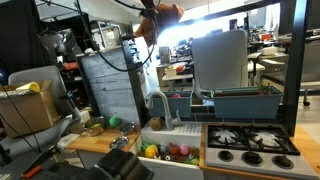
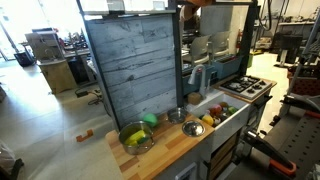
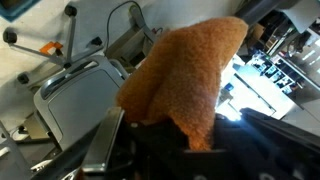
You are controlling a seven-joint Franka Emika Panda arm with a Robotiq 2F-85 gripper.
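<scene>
An orange-brown cloth (image 3: 185,70) bulges up in the middle of the wrist view, with my gripper shut on it. Its folds cover most of the fingertips. High up in exterior view 1, the cloth (image 1: 168,14) hangs in the air above the sink and faucet, near the top edge of the picture. Only a small part of the cloth (image 2: 198,10) shows at the top of exterior view 2, beside the top of the grey panel.
Below are the faucet (image 1: 160,108), a sink with several toy foods (image 1: 165,152), and a stove (image 1: 250,148). A blue bin (image 1: 245,105) stands behind the stove. Metal bowls (image 2: 136,137) rest on the wooden counter (image 2: 165,150). A dark post (image 1: 295,60) rises at right.
</scene>
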